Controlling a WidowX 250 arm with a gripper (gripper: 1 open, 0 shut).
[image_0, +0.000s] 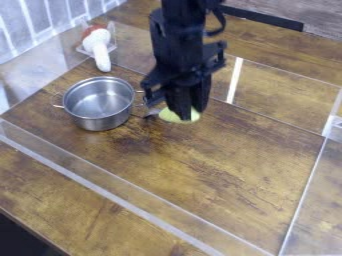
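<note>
My dark gripper (185, 95) hangs over the middle of the wooden surface, its black fingers pointing down and blurred. Just below it, partly behind it, is a utensil with a pale green handle and a metal head (185, 117). I cannot tell whether the fingers touch it or how wide they stand. A steel pot (98, 103) with two side handles sits to the left of the gripper.
A white object with an orange part (99, 52) stands at the upper left, behind the pot. The wooden surface (227, 190) is clear in front and to the right.
</note>
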